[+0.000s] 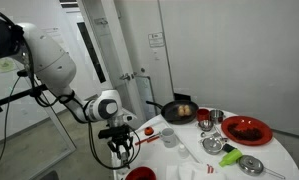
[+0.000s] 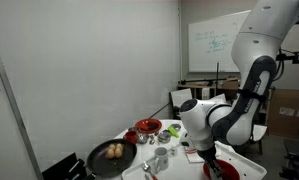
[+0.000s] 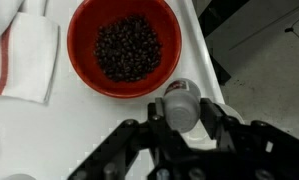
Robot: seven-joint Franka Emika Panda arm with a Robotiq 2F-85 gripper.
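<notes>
In the wrist view my gripper is shut on a round-topped silvery object (image 3: 182, 92), which seems to be a small shaker or jar. Right beside it, ahead of the fingers, lies a red bowl (image 3: 81, 75) holding dark beans (image 3: 128, 48). In exterior view 1 the gripper (image 1: 122, 156) is at the near left edge of the white table, left of the red bowl (image 1: 141, 174); the held object is hard to make out there. Exterior view 2 shows the red bowl (image 2: 227, 168) partly behind the arm.
A striped cloth (image 3: 29, 55) is beyond the bowl. Farther back stand a white mug (image 1: 168, 138), a dark pan (image 1: 167, 111) with round brown items, a red plate (image 1: 234, 122), a lidded pot (image 1: 251, 164) and a green item (image 1: 230, 158). The table edge runs close by the gripper.
</notes>
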